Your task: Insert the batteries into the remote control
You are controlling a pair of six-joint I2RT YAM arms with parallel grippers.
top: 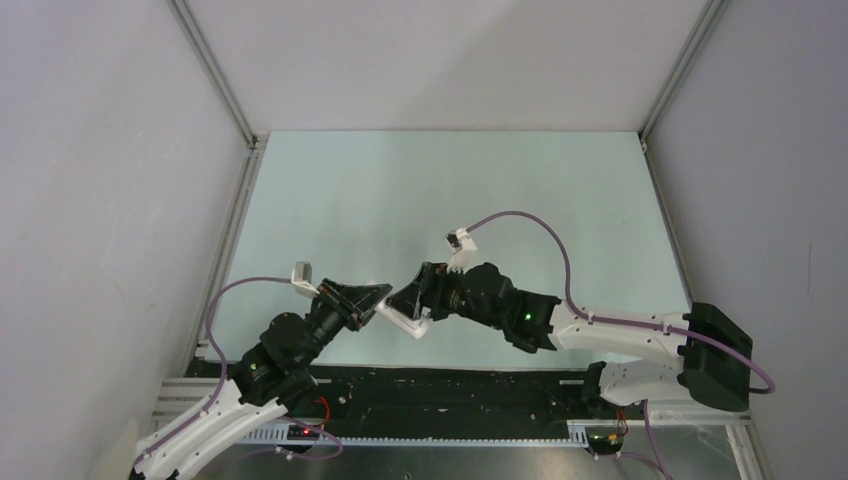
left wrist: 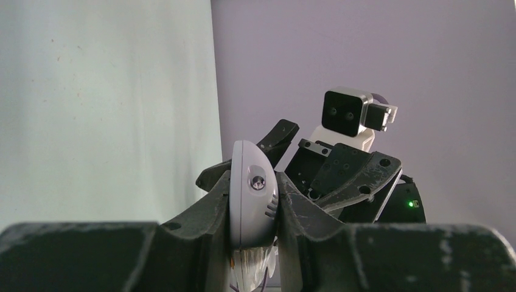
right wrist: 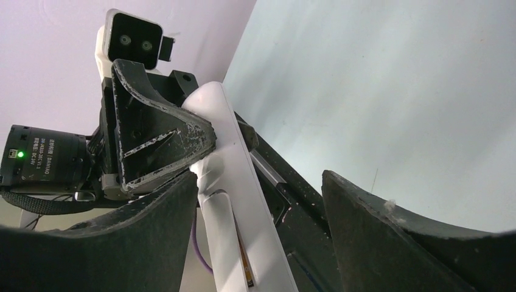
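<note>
A white remote control (top: 402,321) is held in the air near the table's front edge, with my left gripper (top: 376,296) shut on it. In the left wrist view the remote (left wrist: 252,198) stands end-on between the two black fingers. My right gripper (top: 402,300) is part open at the remote's other side. In the right wrist view the remote (right wrist: 237,182) runs up from lower centre, tilted, between the spread fingers. Its battery cover strip (right wrist: 222,237) shows a narrow gap along one side, with a brownish metallic bit inside. Loose batteries are not in sight.
The pale table (top: 450,190) is bare behind and beside the arms. A dark recess (top: 450,405) runs along its front edge. White walls stand on the left, right and back, and purple cables (top: 545,225) arch over both arms.
</note>
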